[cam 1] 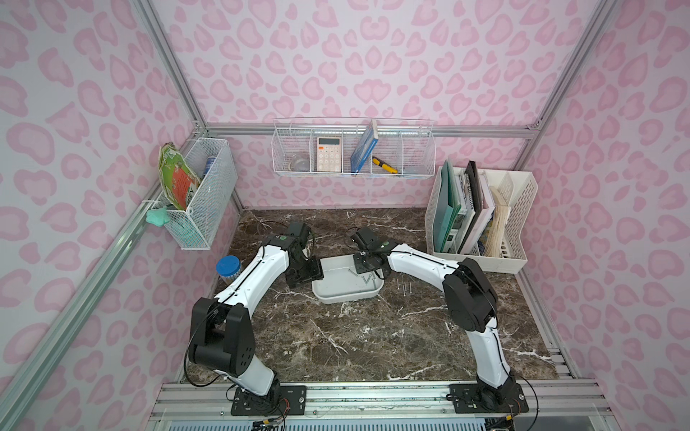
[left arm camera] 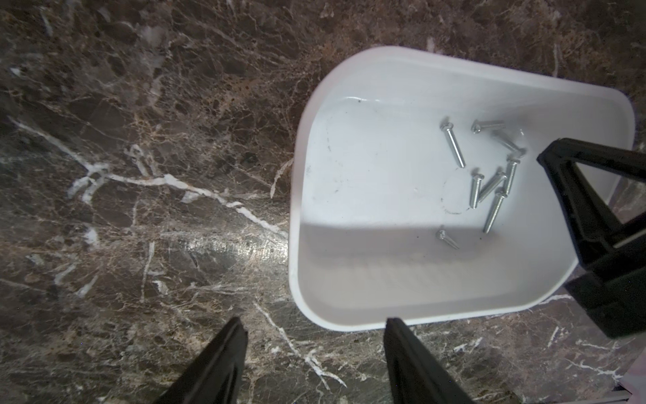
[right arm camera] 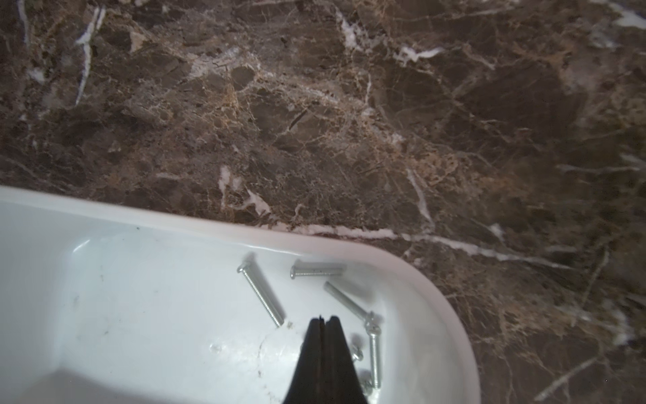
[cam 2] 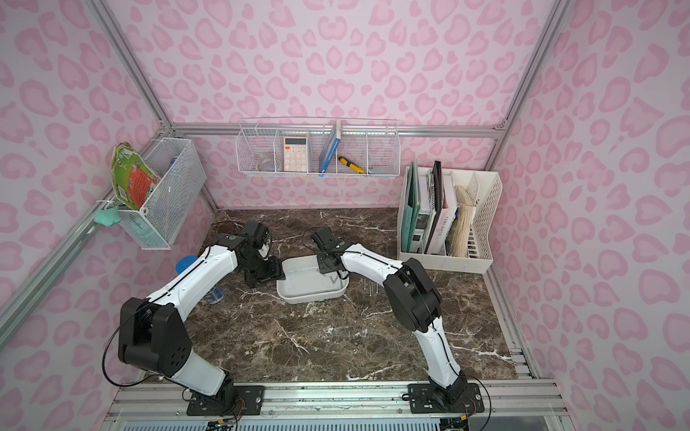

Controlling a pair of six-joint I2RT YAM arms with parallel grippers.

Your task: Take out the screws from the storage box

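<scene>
The white storage box (left arm camera: 383,168) lies on the marble table, holding several silver screws, mostly toward its right end. One long screw (left arm camera: 453,144) lies apart toward the far wall; a short screw (left arm camera: 446,237) rests near the front wall. In the right wrist view that long screw (right arm camera: 261,294) is left of my right gripper, whose fingertips meet with nothing between them. It hangs over the box's right end and hides some screws there. My left gripper stands open and empty outside the box, at its left front side.
A few screws (cam 1: 407,288) lie on the table right of the box. A blue-lidded jar (cam 1: 228,268) stands behind the left arm. At the back right is a white file holder (cam 1: 514,244). The front table is bare.
</scene>
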